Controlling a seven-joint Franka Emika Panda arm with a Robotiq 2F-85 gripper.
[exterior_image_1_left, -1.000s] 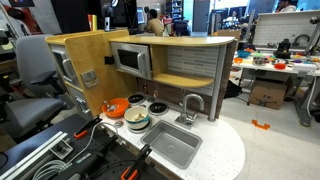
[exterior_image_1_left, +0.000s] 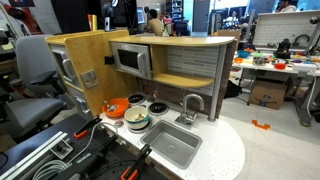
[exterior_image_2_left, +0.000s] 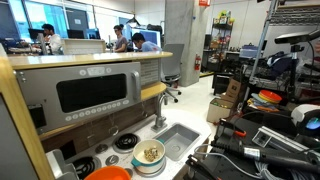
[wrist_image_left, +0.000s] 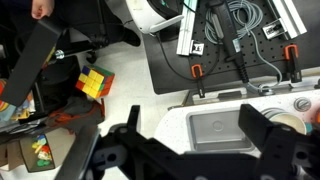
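The wrist view looks down from high up. My gripper shows there as dark, blurred fingers, set well apart with nothing between them. Behind that gap, far below, lies the grey sink (wrist_image_left: 215, 124). No part of the gripper can be made out clearly in the exterior views. A pale green pot (exterior_image_2_left: 149, 154) with something light-coloured inside stands on the counter, left of the sink (exterior_image_1_left: 172, 146). An orange bowl (exterior_image_1_left: 117, 107) is beside the pot. The faucet (exterior_image_1_left: 190, 108) rises behind the basin.
A microwave (exterior_image_1_left: 133, 60) sits under the wooden shelf (exterior_image_1_left: 180, 40), above the stove burners (exterior_image_1_left: 158, 107). The white counter (exterior_image_1_left: 222, 150) right of the sink is bare. Cables (wrist_image_left: 238, 18) and silver rails run along the front. Colourful blocks (wrist_image_left: 94, 82) lie on the floor.
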